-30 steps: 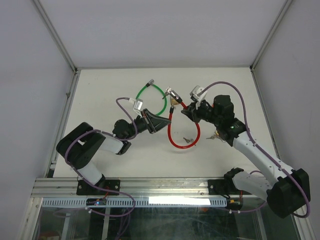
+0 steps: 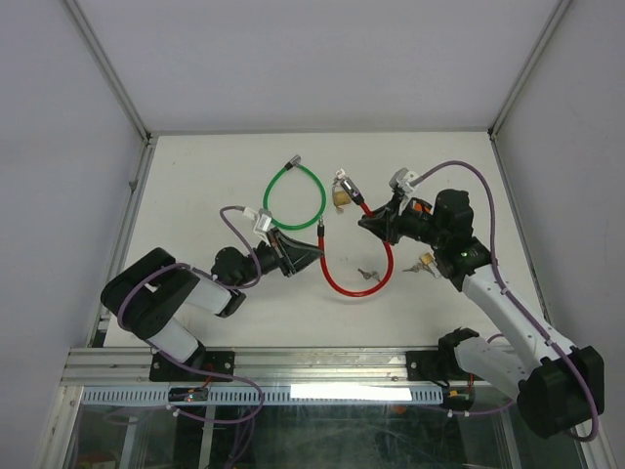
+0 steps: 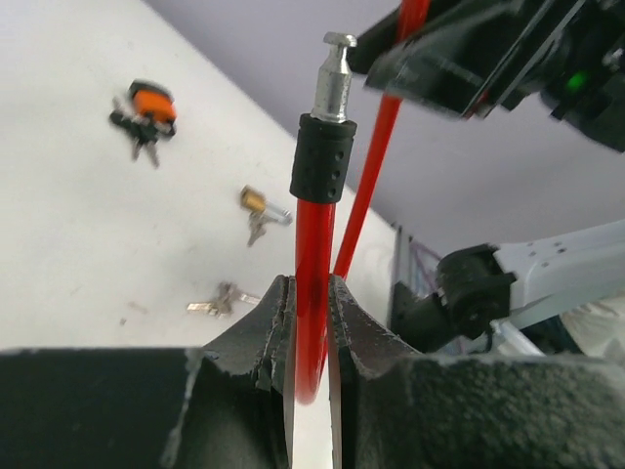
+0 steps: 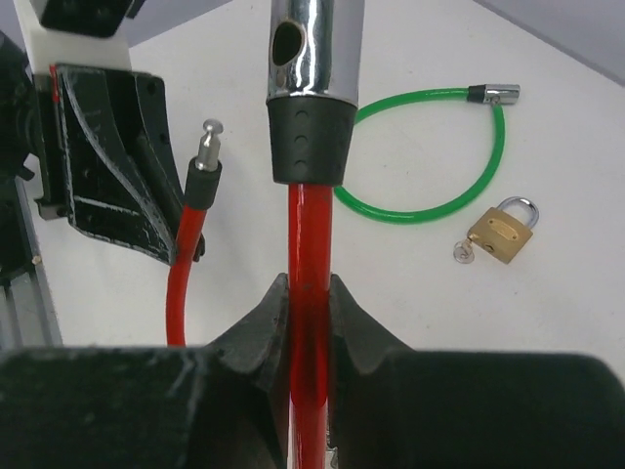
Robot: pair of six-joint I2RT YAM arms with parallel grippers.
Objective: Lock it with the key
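A red cable lock hangs in a loop between my two grippers. Its silver pin end (image 3: 332, 88) stands free above my left gripper, which is shut on the red cable just below the black collar. My right gripper is closed around the cable under the lock head (image 4: 314, 49), a chrome cylinder with a dark hole in its side. Pin and head are apart, with the pin lower left of the head in the right wrist view. A small silvery piece (image 2: 339, 175) shows at the head's far end; I cannot tell its exact shape.
A green cable (image 2: 322, 200) lies looped at the back. A brass padlock (image 4: 500, 233) rests near it. Loose small keys (image 2: 369, 275) lie below the red loop, and another brass padlock (image 3: 253, 199) with keys is to the right. An orange item with keys (image 3: 153, 103) lies farther back.
My left gripper has moved left and slightly toward the front with the pin end. The right gripper and lock head have shifted slightly right, widening the gap between the two ends.
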